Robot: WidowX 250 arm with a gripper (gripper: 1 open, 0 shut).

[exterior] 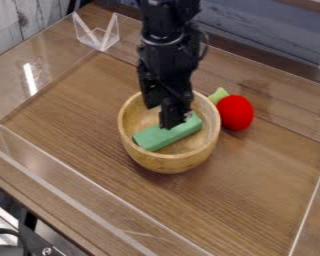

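Observation:
A dark robot arm reaches down from the top of the view to my gripper [171, 95], which hangs open over a light wooden bowl [139, 152]. A light green block [166, 134] lies in the bowl, below the gripper. Just right of the bowl is a red round object [235, 112], with a small light green piece [218, 95] behind it.
The wooden table [56, 160] is mostly clear at the left, front and right. A clear plastic V-shaped piece [95, 31] stands at the upper left. A black cable or part lies at the lower left corner.

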